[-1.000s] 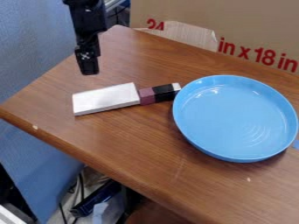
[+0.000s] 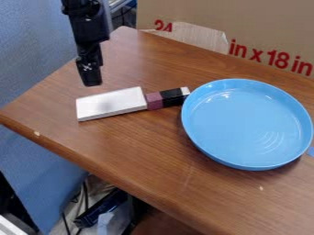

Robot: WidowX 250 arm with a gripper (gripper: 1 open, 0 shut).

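My black gripper (image 2: 91,72) hangs at the upper left, pointing down over the wooden table, above and left of a cleaver-like object with a flat white blade (image 2: 110,104) and a maroon and black handle (image 2: 164,98). It appears apart from that object; whether its fingers are open or shut is unclear. A light blue plate (image 2: 245,124) sits on the right, just beside the handle's end.
The wooden table (image 2: 147,156) has bare room in front and behind the white object. Its left edge drops away beside a blue surface (image 2: 37,64). A cardboard box (image 2: 245,27) stands along the back.
My gripper has shifted slightly downward, toward the white blade. The plate and the white object are unmoved.
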